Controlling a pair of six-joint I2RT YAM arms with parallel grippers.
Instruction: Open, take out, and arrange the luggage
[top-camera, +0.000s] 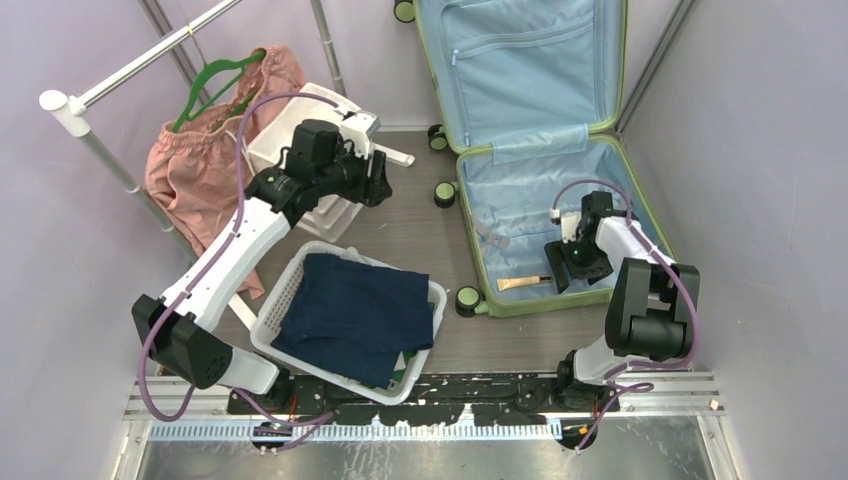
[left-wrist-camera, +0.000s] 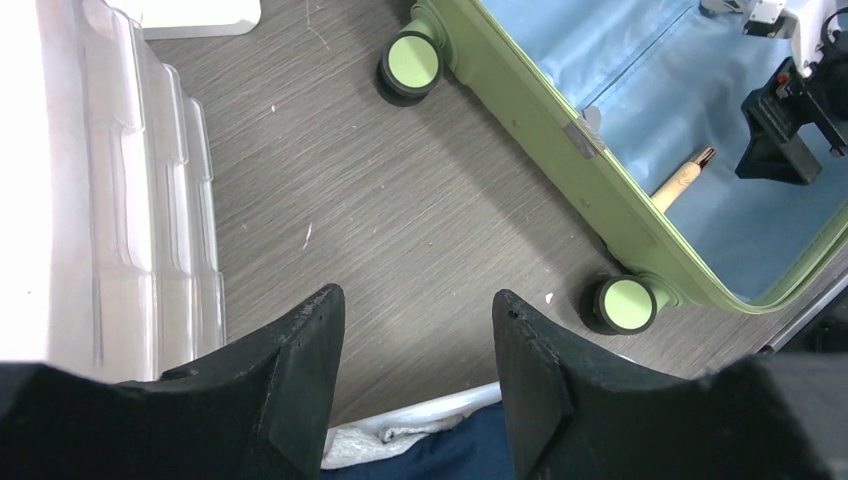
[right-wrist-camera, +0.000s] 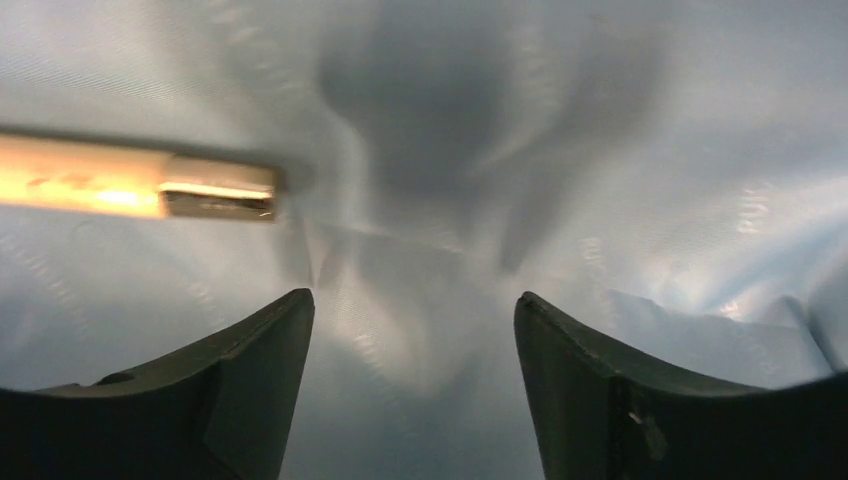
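The green suitcase (top-camera: 480, 280) lies open at the right, lined in pale blue. In it, at the lower left, lies a tan tube (top-camera: 519, 282) with a metallic cap (right-wrist-camera: 218, 189). My right gripper (top-camera: 577, 277) hangs low over the case floor, right of the tube, open with bare lining between its fingers. My left gripper (top-camera: 373, 182) is open above the floor between the white plastic bins (left-wrist-camera: 150, 230) and the suitcase, nothing between its fingers. A white basket (top-camera: 282, 289) at lower middle holds folded navy clothing (top-camera: 355, 315).
A pink garment (top-camera: 190, 180) on a green hanger hangs from the rail (top-camera: 150, 52) at left. Grey floor (top-camera: 410, 240) shows between bins, basket and suitcase. The suitcase lid (top-camera: 520, 70) stands open at the back; a wall borders the right.
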